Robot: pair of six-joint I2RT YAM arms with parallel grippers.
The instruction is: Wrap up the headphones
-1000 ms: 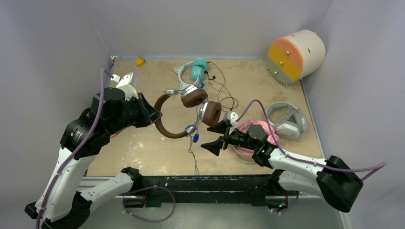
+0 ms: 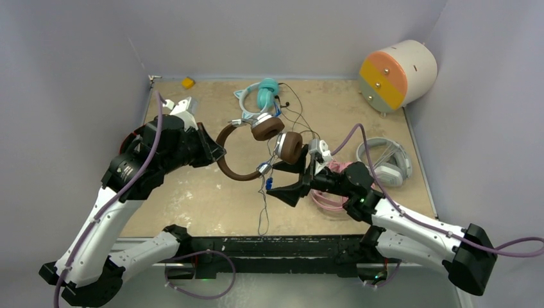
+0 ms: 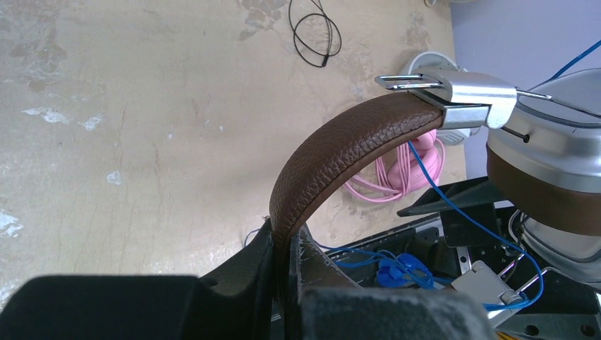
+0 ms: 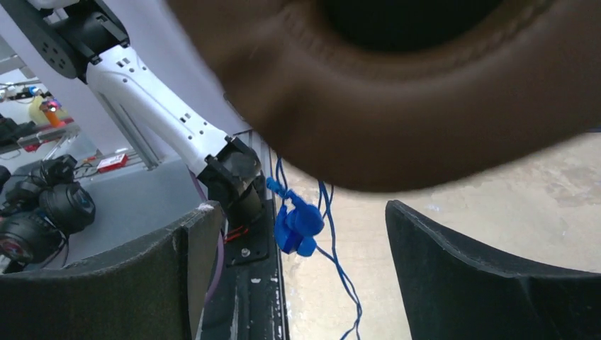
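Note:
Brown-and-silver headphones (image 2: 287,149) hang in the air, their leather band (image 3: 340,145) gripped by my left gripper (image 2: 217,151). In the left wrist view the band runs up between the fingertips to the ear cups (image 3: 540,173). My right gripper (image 2: 280,179) stands open just below the near ear cup; in the right wrist view that cup (image 4: 397,120) fills the top, above the fingers. A blue cable with a blue clip (image 4: 298,227) dangles from the headphones, seen between the right fingertips.
Turquoise headphones (image 2: 265,97) with black cables lie at the back. Pink (image 2: 324,204) and white (image 2: 389,173) headphones lie at right. A striped drum (image 2: 398,74) stands at back right, a yellow block (image 2: 188,83) at back left. The table's left front is clear.
My left gripper has carried the headphones a little to the right. My right gripper has shifted left, closer under the near ear cup and the dangling cable.

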